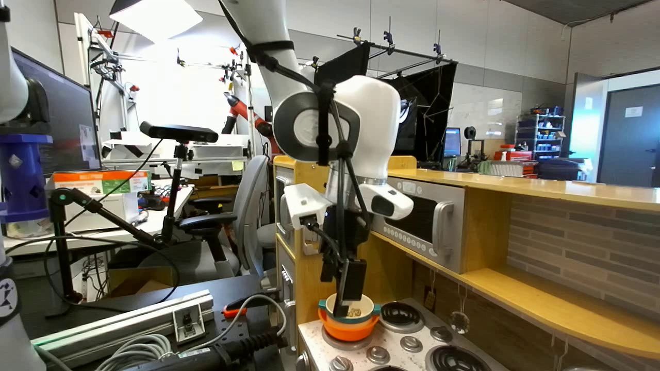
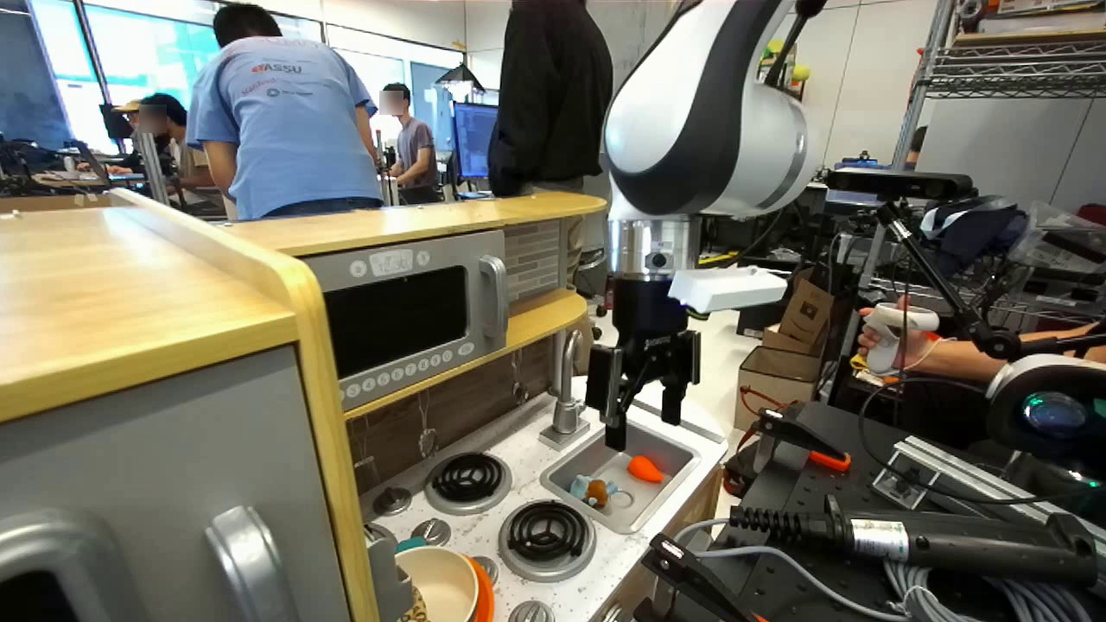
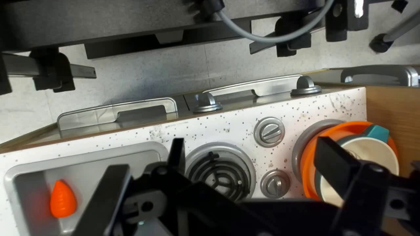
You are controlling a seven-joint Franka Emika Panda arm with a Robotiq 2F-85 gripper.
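Note:
My gripper (image 2: pixel 645 416) points down above the toy stove and sink, its fingers spread wide with nothing between them. In the wrist view a black coil burner (image 3: pixel 221 177) shows below the gap. An orange pot (image 1: pixel 350 333) sits on a burner with a cream bowl (image 1: pixel 359 307) nested in it; one finger hides part of the bowl in exterior view 1. A small spotted toy lies inside the bowl. The grey sink (image 2: pixel 679 456) holds an orange toy (image 2: pixel 645 468) and a blue and brown toy (image 2: pixel 593 491).
A silver faucet (image 2: pixel 567 383) rises behind the sink. The toy microwave (image 1: pixel 421 216) and a wooden shelf (image 1: pixel 557 303) overhang the counter's back. A wooden side panel (image 3: pixel 393 106) closes off the pot's end. Cables and a black table (image 2: pixel 829 415) lie in front.

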